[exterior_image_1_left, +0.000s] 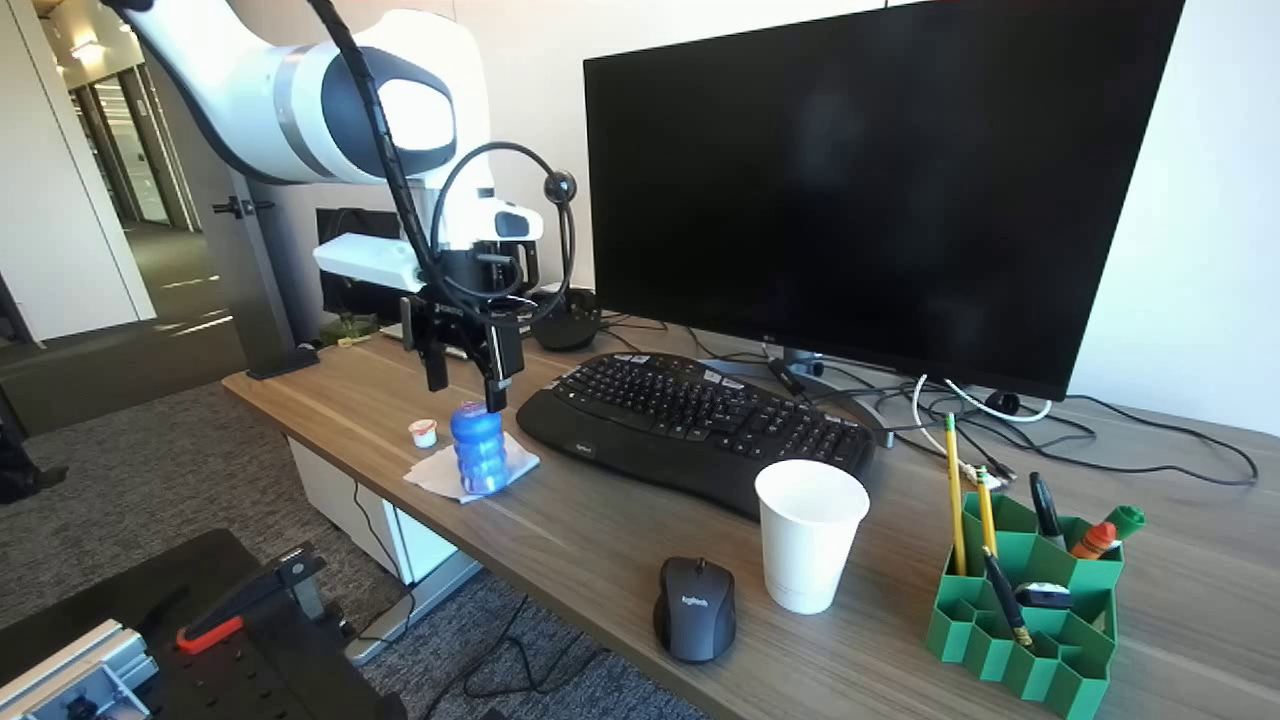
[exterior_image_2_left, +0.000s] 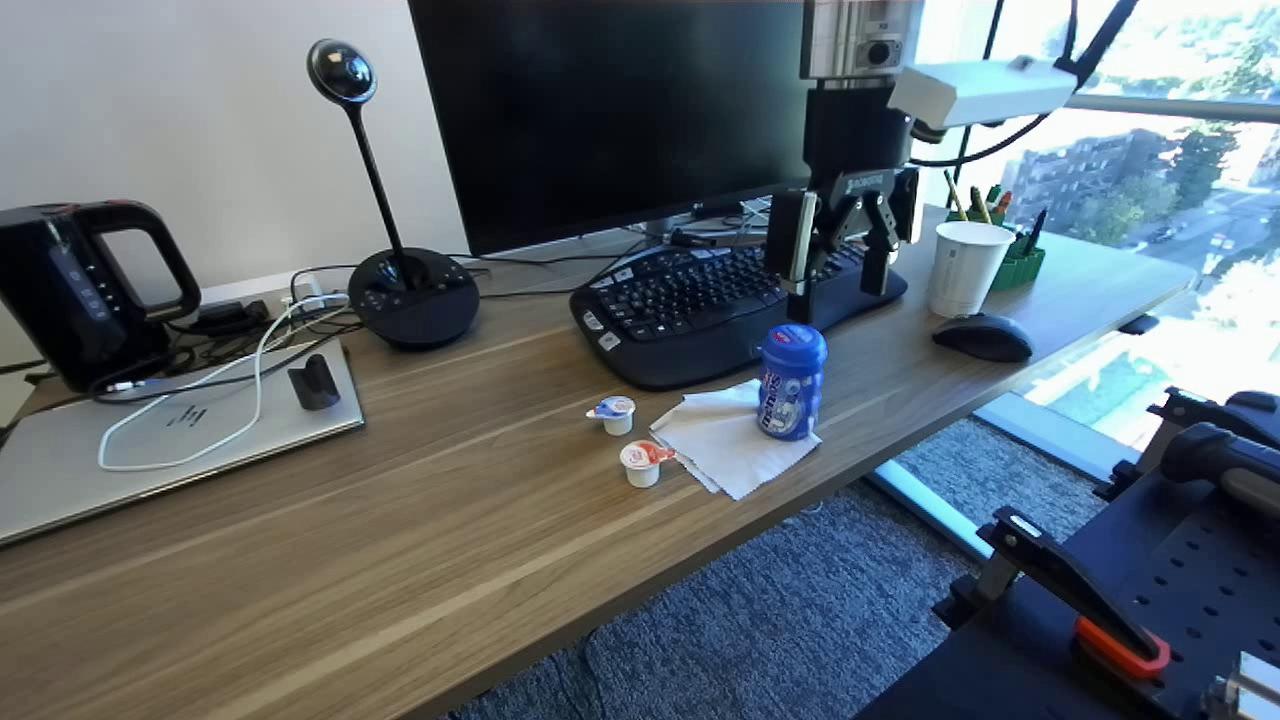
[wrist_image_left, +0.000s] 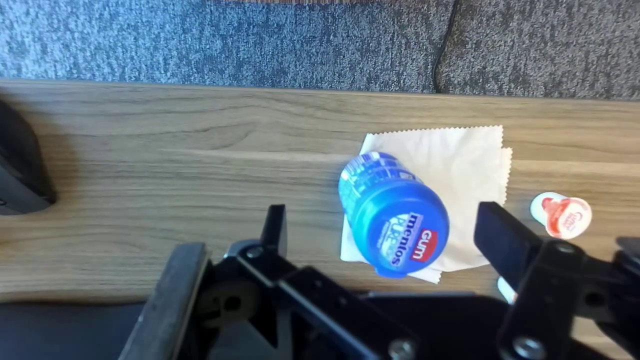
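A blue Mentos gum bottle (wrist_image_left: 393, 216) stands upright on a white cloth (wrist_image_left: 465, 174) near the desk's front edge. My gripper (exterior_image_1_left: 465, 390) is open above it, with nothing between its fingers. From the wrist, the bottle shows between the two fingertips, below their level and apart from them. In exterior view 2, the gripper (exterior_image_2_left: 842, 294) hangs higher than the bottle (exterior_image_2_left: 789, 382) and toward the keyboard side.
Two small creamer cups, one red-lidded (exterior_image_2_left: 642, 462) and one blue-lidded (exterior_image_2_left: 615, 414), sit beside the cloth. A black keyboard (exterior_image_1_left: 672, 420) lies behind. The mouse (exterior_image_1_left: 696, 610), paper cup (exterior_image_1_left: 806, 540) and green pen holder (exterior_image_1_left: 1032, 600) stand farther along. The desk's left part holds a closed laptop, cables and a black kettle.
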